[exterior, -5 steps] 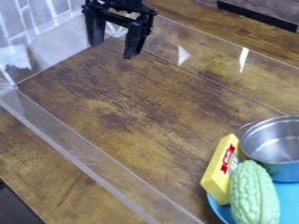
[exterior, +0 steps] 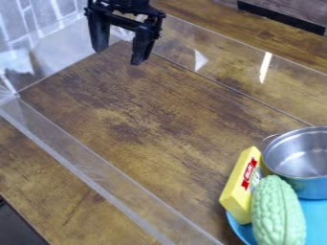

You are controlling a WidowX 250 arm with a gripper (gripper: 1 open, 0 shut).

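My black gripper (exterior: pixel 120 46) hangs at the top left, above the bare wooden surface, its two dark fingers set wide apart with nothing visible between them. At the lower right are a metal pot (exterior: pixel 297 163), a yellow box (exterior: pixel 240 189) with a red label, and a pale green bitter-melon-like vegetable (exterior: pixel 277 216), grouped on or beside a blue plate (exterior: pixel 240 228).
Clear plastic walls (exterior: pixel 96 182) border the wooden work surface (exterior: pixel 147 124) on the left and back. The middle of the surface is clear. A dark object (exterior: pixel 294 11) sits at the back right edge.
The gripper has shifted slightly to the left. The objects at the lower right have not moved.
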